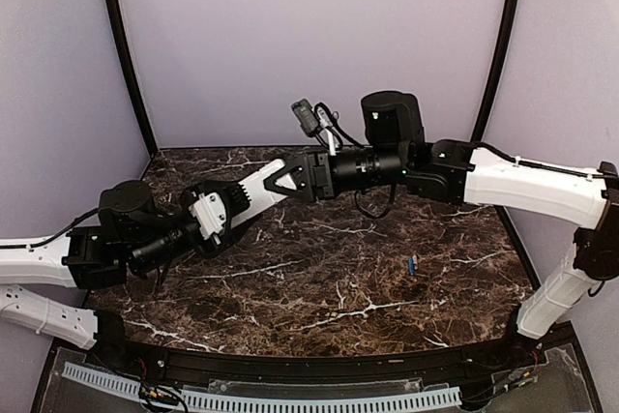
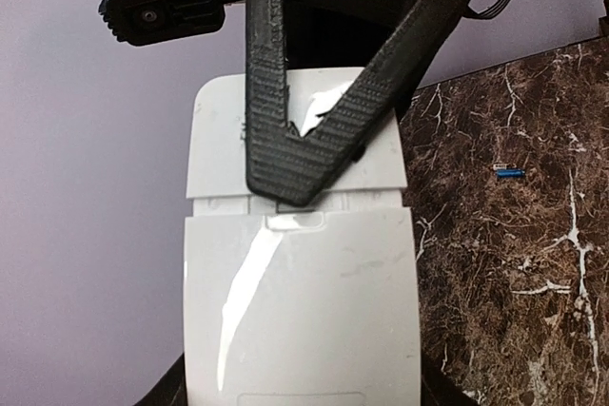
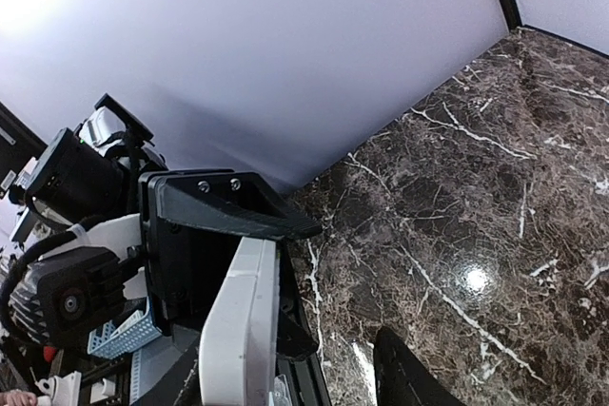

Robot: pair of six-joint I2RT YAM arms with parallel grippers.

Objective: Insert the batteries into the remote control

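Note:
The white remote control (image 1: 261, 191) is held in the air between my two grippers. Close up in the left wrist view, the remote (image 2: 300, 311) shows a notched seam across its back. My left gripper (image 1: 253, 198) is closed in on its sides. In the right wrist view a left finger (image 3: 228, 216) meets the remote's edge (image 3: 243, 320). My right gripper (image 1: 290, 184) straddles the other end; one right finger (image 2: 304, 145) crosses its back. The opposite right finger (image 3: 404, 368) stands clear of the remote. A blue battery lies on the table at right.
The dark marbled table (image 1: 319, 287) is otherwise bare. A plain wall (image 1: 309, 45) stands behind, and a white slotted strip (image 1: 319, 401) runs along the front. My two hands are almost touching around the remote.

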